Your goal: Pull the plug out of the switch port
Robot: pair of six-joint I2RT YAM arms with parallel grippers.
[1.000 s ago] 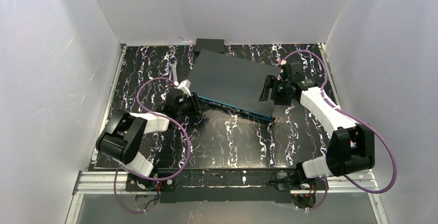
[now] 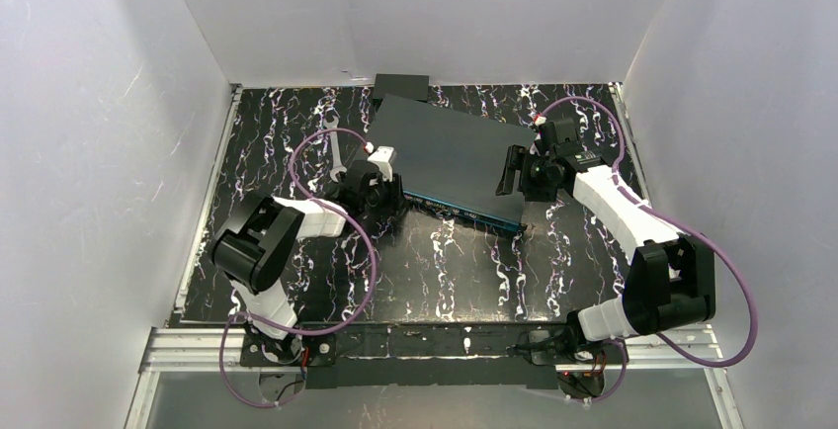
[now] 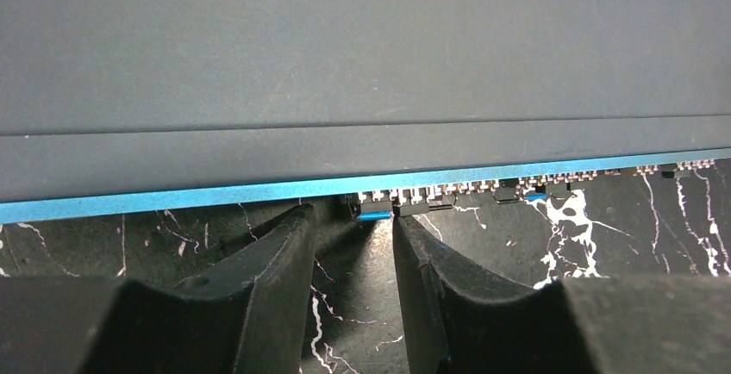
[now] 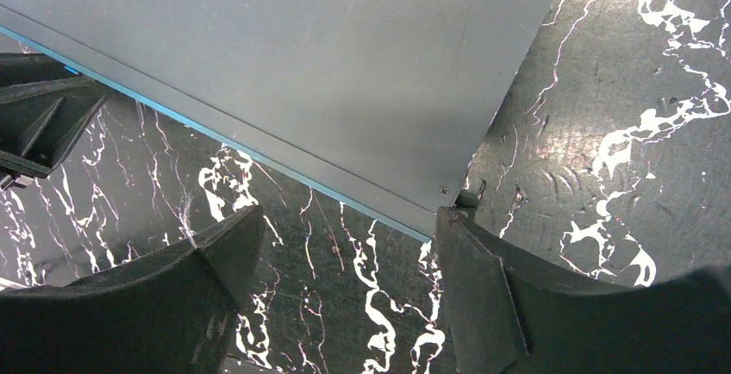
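Observation:
The dark grey switch (image 2: 445,152) lies slanted on the table, a blue strip (image 3: 259,191) along its front edge. In the left wrist view, a small black plug with a blue tab (image 3: 375,216) juts from the port row under that strip. My left gripper is at this edge, its fingers (image 3: 293,245) apart; the tab shows between the fingertips, nearer the right one, with no clear grip on it. My right gripper hangs open by the switch's front right corner, nothing between its fingers.
Another blue-tabbed piece (image 3: 534,196) sits farther right along the port row. A wrench (image 2: 334,142) lies left of the switch, and a small dark box (image 2: 401,87) stands behind it. The marble table (image 2: 445,281) is bare in front.
My left gripper has moved right along the switch's front edge and turned somewhat, covering more of the front left corner. The switch and the right arm have stayed put.

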